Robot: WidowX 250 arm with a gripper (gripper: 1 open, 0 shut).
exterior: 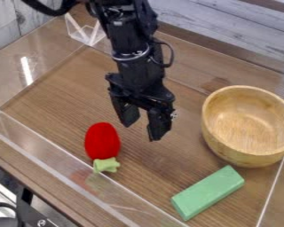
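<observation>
The black arm reaches down from the top centre to my gripper (141, 120), which hangs low over the middle of the wooden table, open. A red object with a green top (102, 142) lies to its lower left. A wooden bowl (245, 124) stands to its right. A green block (209, 191) lies at the lower right.
The wooden table (56, 106) is clear at the left and behind the arm. A white item sits near the top left edge, and dark cables show at the bottom left corner.
</observation>
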